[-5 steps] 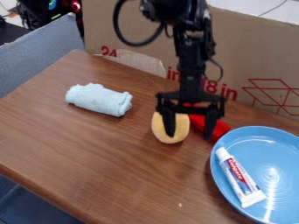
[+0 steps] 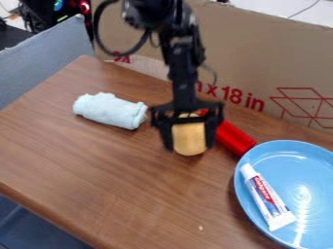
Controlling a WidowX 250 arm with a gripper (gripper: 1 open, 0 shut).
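Observation:
My black gripper [image 2: 186, 124] stands open, its fingers lowered on either side of a yellow rounded object [image 2: 189, 140], which is partly hidden behind it. Just right of it lies a red elongated object [image 2: 236, 138], also partly covered by the gripper. A rolled light-blue cloth [image 2: 109, 109] lies to the left. At the right, a blue plate [image 2: 313, 190] holds a white toothpaste tube [image 2: 267, 196].
A cardboard wall [image 2: 274, 78] runs along the back of the wooden table [image 2: 104, 185]. The near left of the table is clear, and a grey cushioned edge [image 2: 39, 68] borders it at the left.
The gripper has moved left from over the red object to around the yellow one. The other objects look unmoved.

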